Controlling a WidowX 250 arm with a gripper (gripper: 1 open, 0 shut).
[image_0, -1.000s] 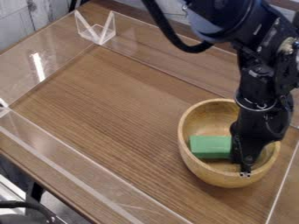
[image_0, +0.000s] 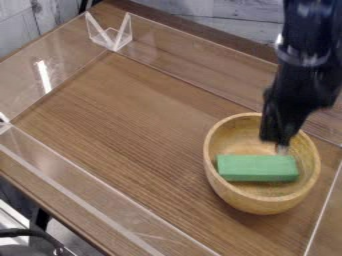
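A round tan bowl (image_0: 214, 150) sits on the wooden table at the right, holding a green rectangular block (image_0: 257, 168) in its front part, lying flat. The dark gripper (image_0: 281, 130) is above the back of the bowl, partly blurred, with its fingers over the bowl behind the block and apart from it. Whether it is open or shut is unclear.
The wooden table (image_0: 107, 130) is clear in the middle and front left. A clear plastic object (image_0: 110, 30) stands at the back left.
The gripper has risen and moved back out of the bowl. The green block now shows fully, lying in the same place in the bowl.
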